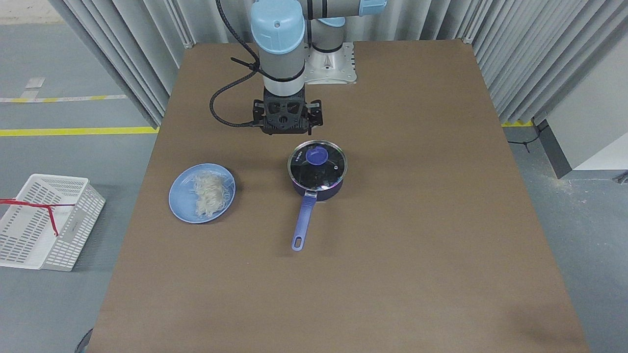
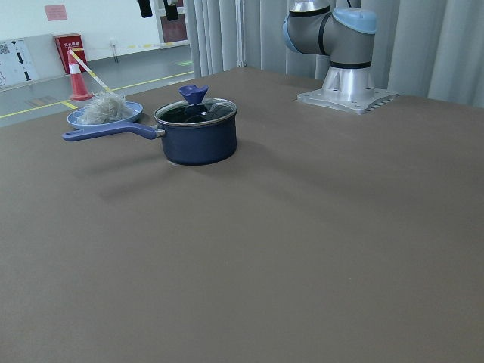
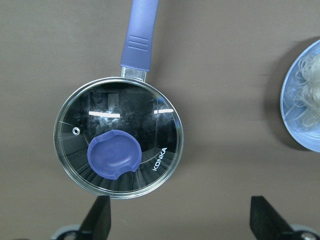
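A blue saucepan [image 1: 305, 176] with a glass lid and blue knob [image 3: 114, 154] stands on the brown table [image 1: 412, 247], its handle [image 2: 106, 131] toward the front in the front view. Left of it there, a blue plate [image 1: 182, 200] holds white stringy noodle-like strands [image 3: 311, 90]. My gripper is open above the table, just behind the pot in the front view, with nothing between its fingers; in the left view only the dark fingertips show at the top edge.
The robot's base [image 1: 329, 70] is at the table's back. A white plastic basket [image 1: 65, 247] with red straps is on the floor to the left. The table's front and right areas are clear.
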